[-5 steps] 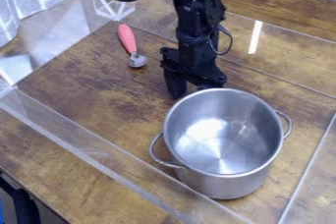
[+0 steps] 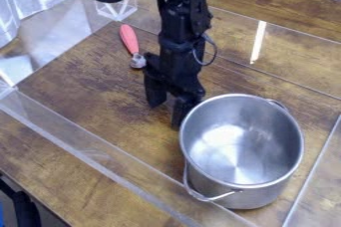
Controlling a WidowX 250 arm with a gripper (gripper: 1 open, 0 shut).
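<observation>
The black gripper (image 2: 172,90) reaches down from the top centre to the wooden table, just behind a large steel pot (image 2: 240,151) at the lower right, partly overlapping its upper left side from this view. Whether its fingers are open or shut is hard to make out. A utensil with a pink handle (image 2: 128,40) and a metal head lies to the left of the arm.
Clear plastic panels border the wooden table (image 2: 80,102) along the front left, the right and the back. The left and middle left of the surface are otherwise bare. A white woven item (image 2: 27,2) is at the top left.
The pot has shifted slightly rightward from where it was a second ago, and the gripper has moved a little toward the camera and left.
</observation>
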